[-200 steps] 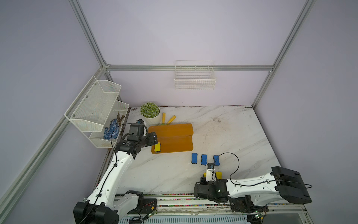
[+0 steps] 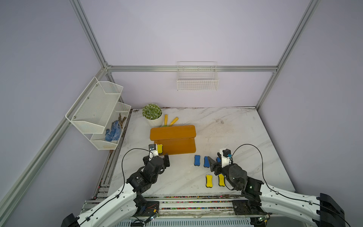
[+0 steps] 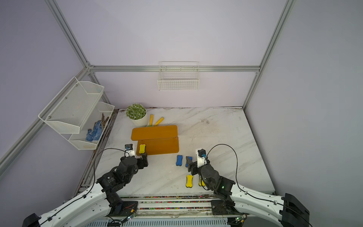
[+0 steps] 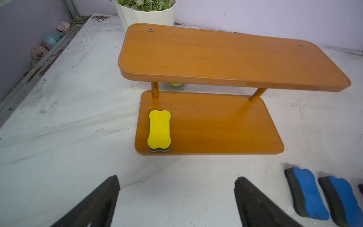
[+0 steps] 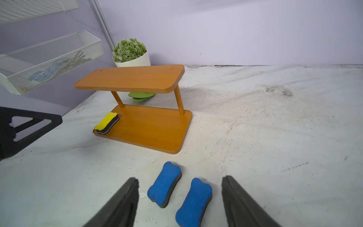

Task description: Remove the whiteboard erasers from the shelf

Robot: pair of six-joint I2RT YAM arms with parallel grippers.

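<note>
A brown two-tier wooden shelf [image 4: 226, 124] stands on the table. One yellow eraser [image 4: 159, 129] lies at the left end of its lower board, in front of the upper board. My left gripper is open in front of the shelf, nothing between its fingers. On the table right of the shelf are a blue eraser [image 2: 197, 160], a second blue eraser [image 2: 206, 162] and a third, mostly behind my right gripper in the top left view. Two yellow erasers [image 2: 209, 180] lie nearer the front edge. Over the blue ones hovers my right gripper, open and empty.
A potted plant [image 2: 152, 112] and yellow-handled tools [image 2: 173, 121] stand behind the shelf. White mesh baskets [image 2: 96, 106] hang on the left wall, the lower one holding a blue item [image 2: 113, 131]. The table's right side is otherwise clear.
My left gripper has come back from the shelf's left side toward the front. The right gripper has risen away from the front yellow erasers toward the blue ones. The erasers look unmoved.
</note>
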